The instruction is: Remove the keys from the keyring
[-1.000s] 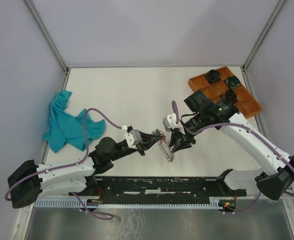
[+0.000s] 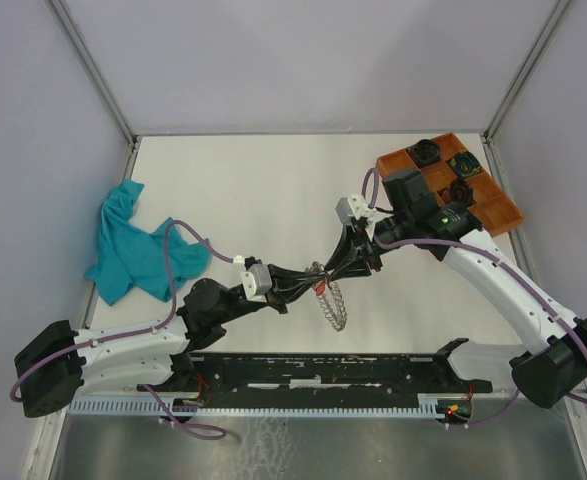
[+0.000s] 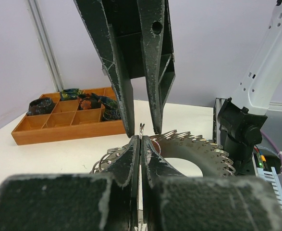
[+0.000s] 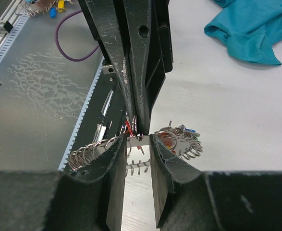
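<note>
My left gripper (image 2: pixel 316 276) is shut on the keyring (image 3: pixel 151 145), a metal ring carrying many small wire loops and a red piece (image 2: pixel 320 289); in the left wrist view its fingertips pinch a thin wire part. The cluster hangs below both grippers (image 2: pixel 333 308). My right gripper (image 2: pixel 329 269) reaches over it from the upper right, its fingertips (image 3: pixel 156 126) slightly apart just at the pinched ring. In the right wrist view they sit close around the top of the ring (image 4: pixel 172 140); whether anything is between them I cannot tell.
An orange compartment tray (image 2: pixel 498 210) with dark items stands at the back right. A teal cloth (image 2: pixel 138 250) lies on the left of the white table (image 2: pixel 233 180). The middle back of the table is clear.
The right gripper has risen and swung round to meet the left one at the keyring. The left gripper has shifted only slightly.
</note>
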